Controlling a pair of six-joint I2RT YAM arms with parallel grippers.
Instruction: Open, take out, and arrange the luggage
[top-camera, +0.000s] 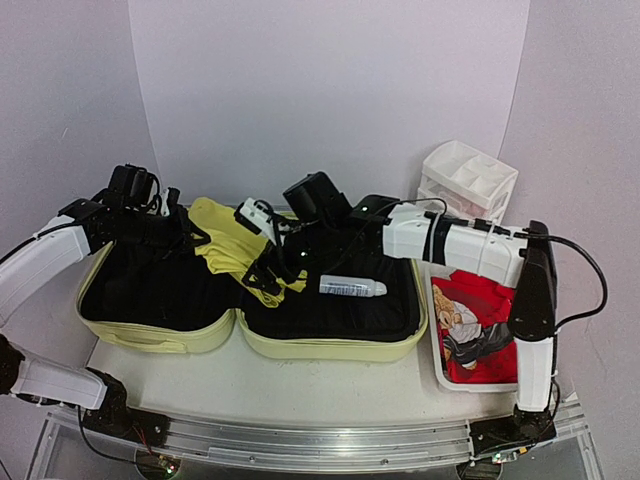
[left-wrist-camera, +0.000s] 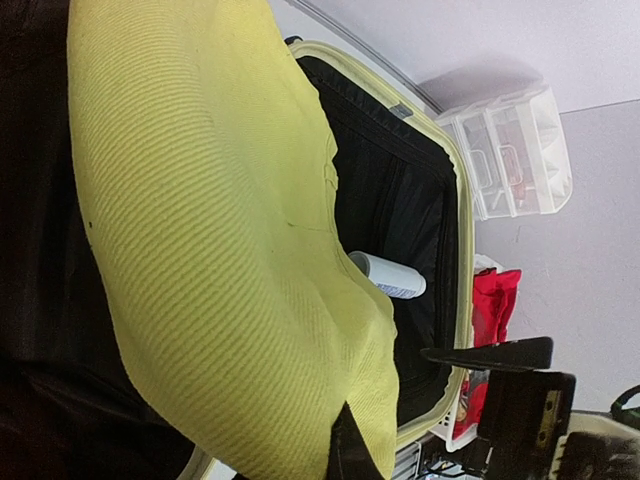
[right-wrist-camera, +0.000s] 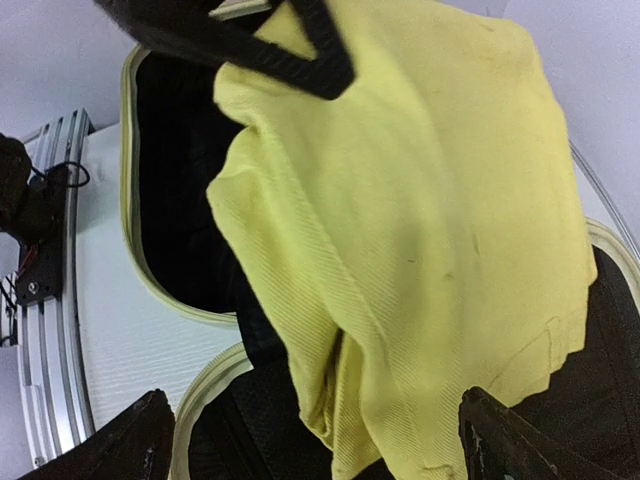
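The pale yellow suitcase lies open, black lining showing in both halves. My left gripper is shut on the left end of a folded yellow cloth, above the suitcase. In the left wrist view, the cloth drapes broadly past the dark fingers. My right gripper is open at the cloth's right, front end. Its fingers stand wide apart in the right wrist view, with hanging folds of the cloth between or just beyond them. Whether they touch it is unclear.
A white bottle lies in the suitcase's right half. To the right stands a white tray holding red cloth; behind it is a small white drawer unit. Bare table runs along the front.
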